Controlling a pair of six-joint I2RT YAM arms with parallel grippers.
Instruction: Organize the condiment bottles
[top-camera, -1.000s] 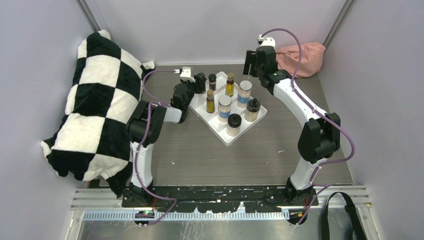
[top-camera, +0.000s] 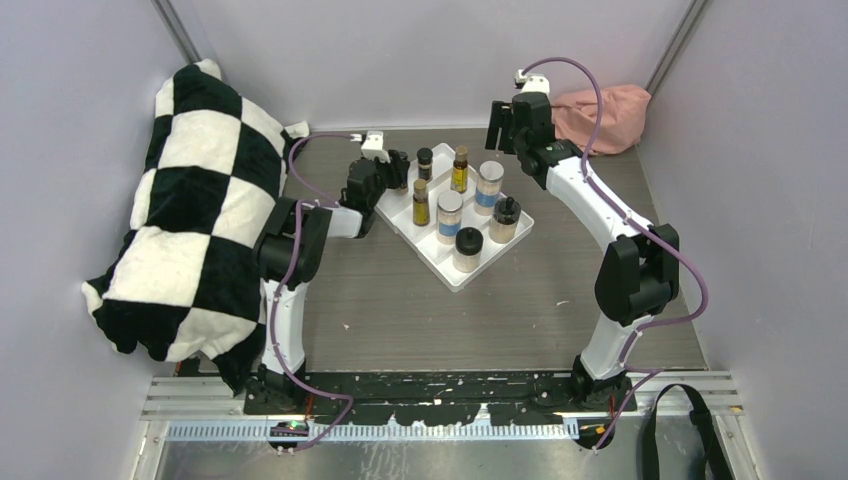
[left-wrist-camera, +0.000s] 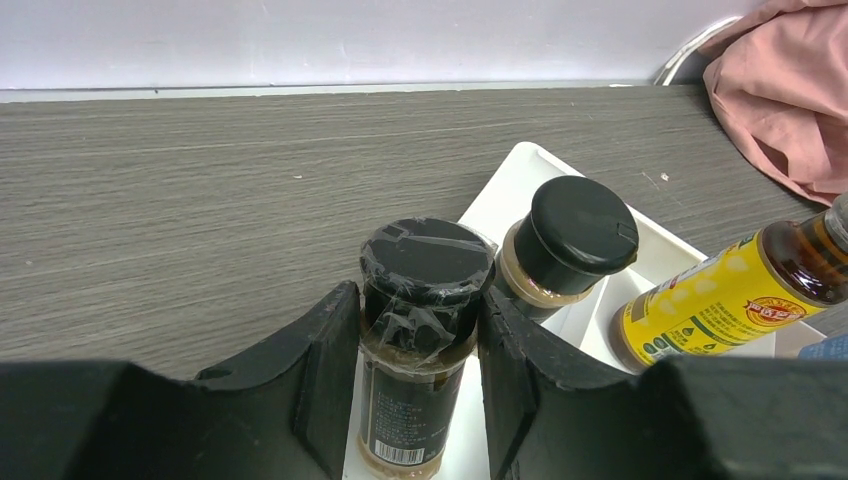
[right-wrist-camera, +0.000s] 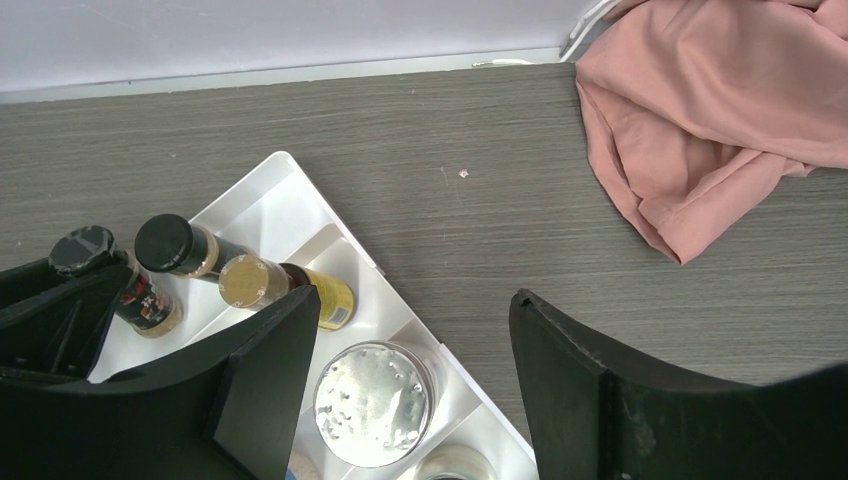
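Observation:
In the left corner of the white tray (top-camera: 455, 283) stands a dark spice bottle (left-wrist-camera: 412, 405) with a tape-wrapped black cap. My left gripper has one finger on each side of that cap, very close; whether the pads press on it cannot be told. Beside it is a second black-capped bottle (left-wrist-camera: 575, 240), then a yellow-label bottle (left-wrist-camera: 715, 305). Farther along the tray are another brown bottle (top-camera: 421, 205), two blue-banded jars (top-camera: 449, 218) and two black-capped jars (top-camera: 467, 250). Above the table behind the tray, my right gripper is open and empty.
A pink cloth (top-camera: 602, 117) lies at the back right corner. The checkered black-and-white blanket (top-camera: 190, 220) covers the left side, close to the left arm. Bare table (top-camera: 430, 335) shows in front of the tray and to its right.
The left gripper has shifted slightly at the tray's left corner, around the same bottle. The right arm and the other bottles look unchanged.

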